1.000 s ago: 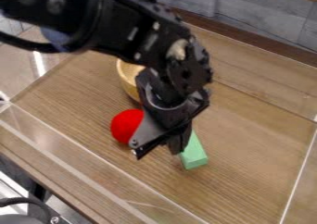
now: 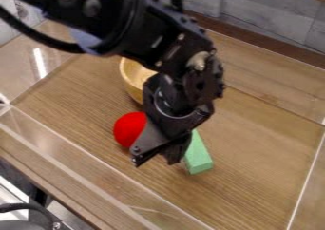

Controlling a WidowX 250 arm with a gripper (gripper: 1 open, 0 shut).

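Observation:
The black arm reaches down from the upper left to my gripper (image 2: 162, 150), which hangs low over the wooden table (image 2: 263, 182) between a red round object (image 2: 129, 129) on its left and a pale green block (image 2: 196, 159) on its right. The gripper partly hides both. Its fingers look close together, with nothing visible held between them.
A tan bowl (image 2: 132, 74) sits behind the arm, mostly hidden by it. The table is bare to the right and at the lower left. A grey wall (image 2: 275, 20) with a wooden edge runs along the back.
The gripper has shifted slightly and turned as it hovers between the red object and the green block. Both objects look to be in the same places.

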